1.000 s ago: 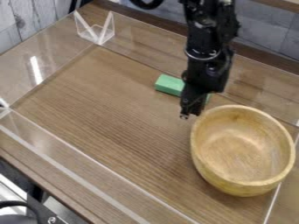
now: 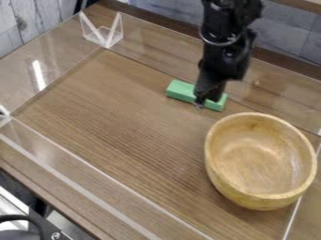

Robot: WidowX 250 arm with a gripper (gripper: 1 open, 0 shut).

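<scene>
A black robot gripper (image 2: 201, 94) hangs over a green block (image 2: 186, 91) in the upper right middle, its tip at or just over the block; it looks shut, with nothing seen between its fingers. Its body hides part of the block. A large pale tan bowl (image 2: 260, 161) sits at the lower right, apart from the gripper.
A clear plastic object (image 2: 104, 28) stands at the upper left. The wooden surface (image 2: 100, 150) is free across the left and middle. Dark cables lie beyond its lower left edge.
The gripper has moved up in the view, away from the bowl's rim and over the green block. The block and bowl look unmoved.
</scene>
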